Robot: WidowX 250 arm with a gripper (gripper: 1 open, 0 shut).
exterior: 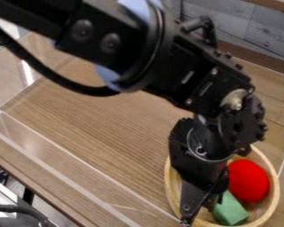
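Note:
A round wooden bowl (264,211) sits at the lower right of the camera view. In it lie a red rounded object (248,181) and a green block (229,209). My black gripper (201,193) reaches down into the bowl's left part, beside both objects and partly hiding the green block. Its fingertips are dark and overlapping in view; I cannot see anything held between them.
A wooden tabletop (79,137) fills the middle and left, largely bare. A wooden wall with a ledge is at the back right. Cables and dark hardware lie off the table's edge at the lower left.

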